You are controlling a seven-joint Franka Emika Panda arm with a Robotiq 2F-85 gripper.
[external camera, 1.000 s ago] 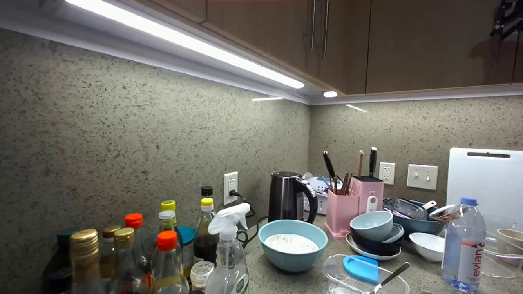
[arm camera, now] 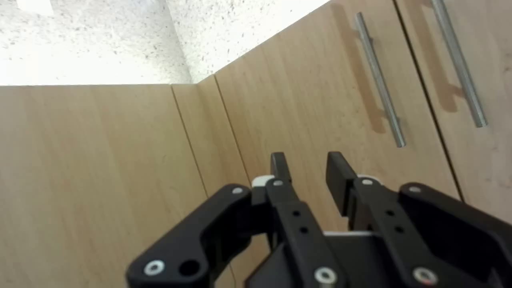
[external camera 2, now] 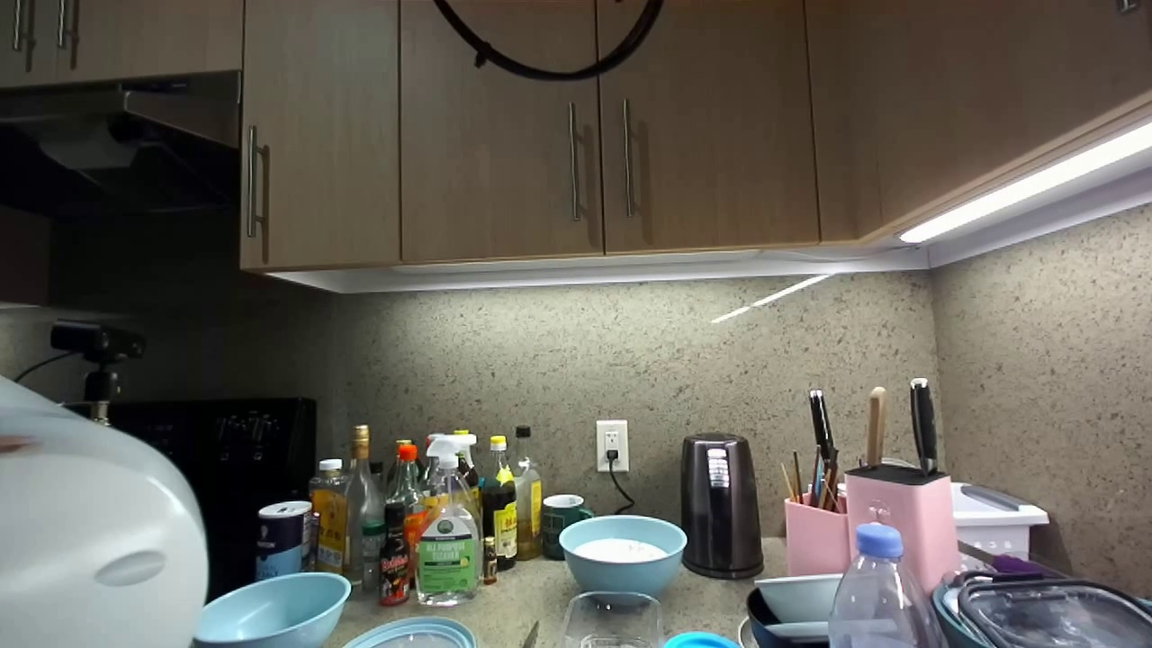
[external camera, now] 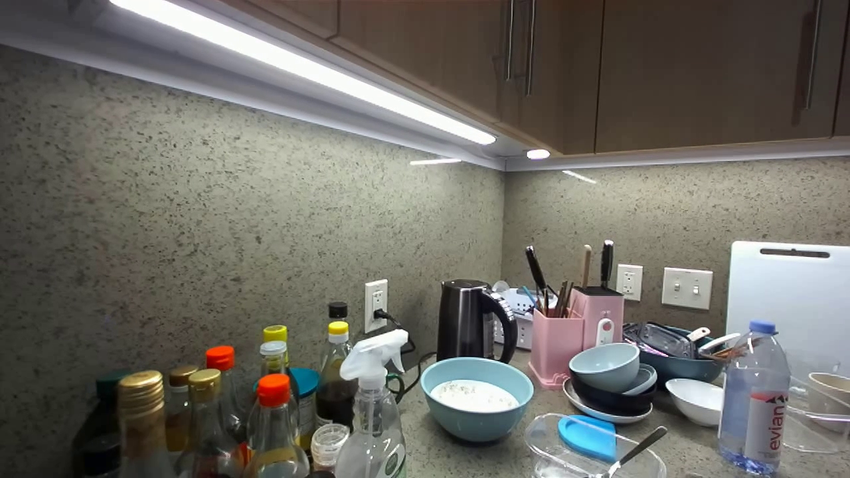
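Observation:
In the wrist view my gripper points at the wooden upper cabinets, near where they meet in a corner. Its black fingers (arm camera: 339, 177) stand part-way apart, and bare cabinet door shows through the gap. Nothing is visible between the tips. Neither exterior view shows the gripper. A light blue bowl (external camera: 476, 434) with white contents sits on the counter beside the dark kettle (external camera: 460, 326). In front of it lies a clear container (external camera: 649, 462) with a blue lid piece (external camera: 588, 438) and a spoon (external camera: 639, 449).
Bottles and a spray bottle (external camera 2: 448, 551) crowd the counter's left. Stacked bowls (external camera: 605, 366), a pink knife block (external camera 2: 902, 518) and an Evian bottle (external camera: 757, 406) fill the right. A black cable (external camera 2: 551, 76) hangs before the cabinets. Cabinet handles (arm camera: 381, 81) protrude in the wrist view.
The black part of the arm before the upper right cabinet has left exterior view 1, and its shadow is gone. The counter items look unmoved.

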